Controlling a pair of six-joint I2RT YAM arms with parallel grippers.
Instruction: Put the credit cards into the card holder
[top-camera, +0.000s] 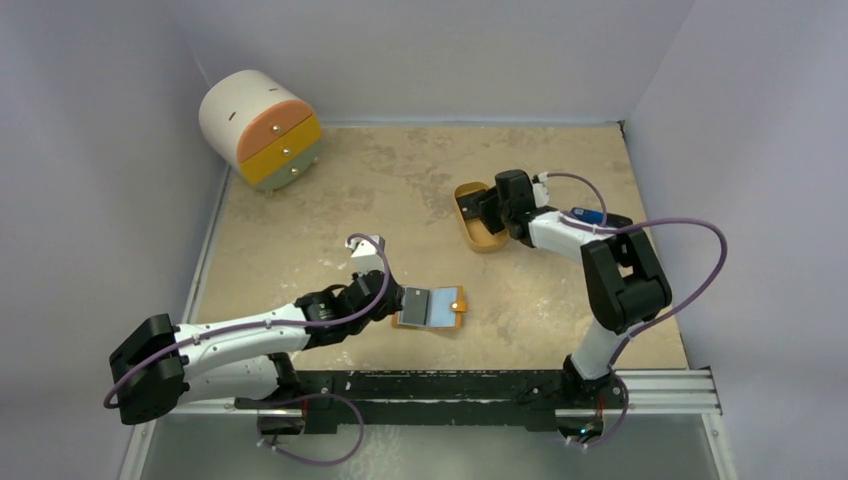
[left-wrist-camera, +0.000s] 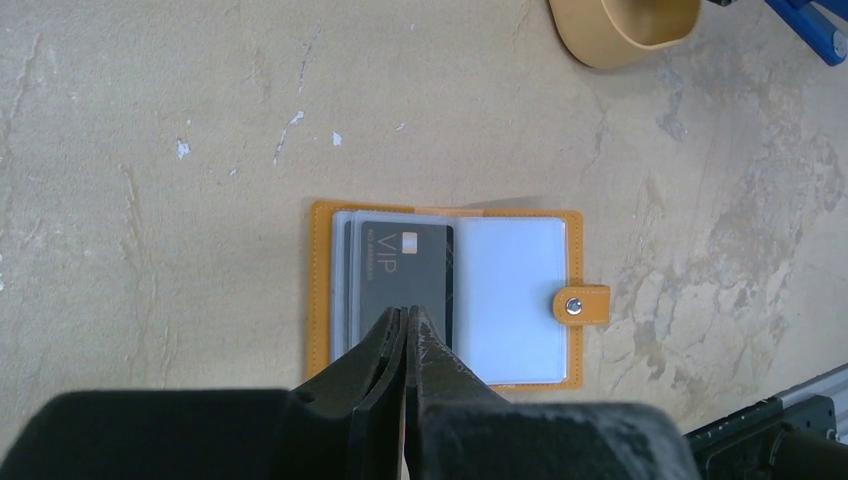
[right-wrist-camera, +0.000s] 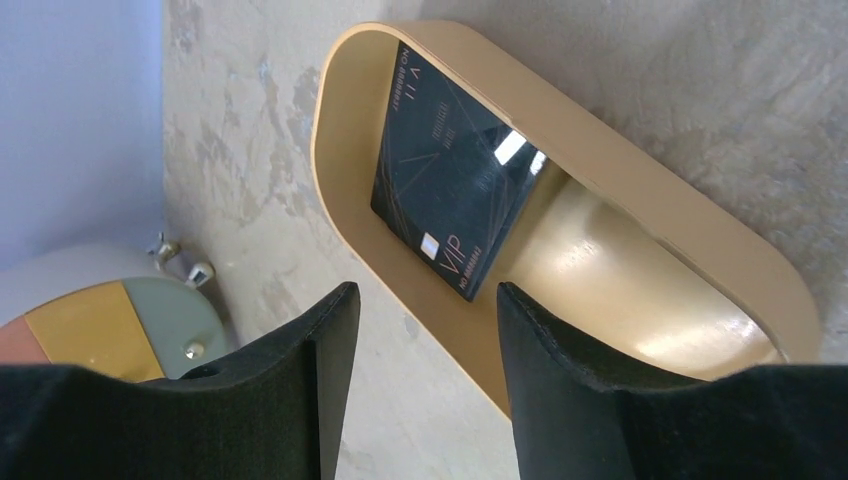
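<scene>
The orange-edged card holder (left-wrist-camera: 319, 270) lies spread open on the table, a dark VIP card (left-wrist-camera: 405, 285) in its clear left sleeve and the right sleeve pale and empty-looking. My left gripper is over the holder's lower left part, its fingers together and nothing showing between them. At the back, a dark card (right-wrist-camera: 450, 170) lies flat at one end of the tan oval tray (right-wrist-camera: 590, 150); whether others lie under it is hidden. Open and empty, my right gripper hovers above that tray, the card ahead of its fingertips.
A blue stapler-like tool (top-camera: 588, 216) lies right of the tray, partly covered by the right arm. A white drum-shaped cabinet (top-camera: 240, 110) with coloured drawers stands back left. The table between cabinet and tray is clear.
</scene>
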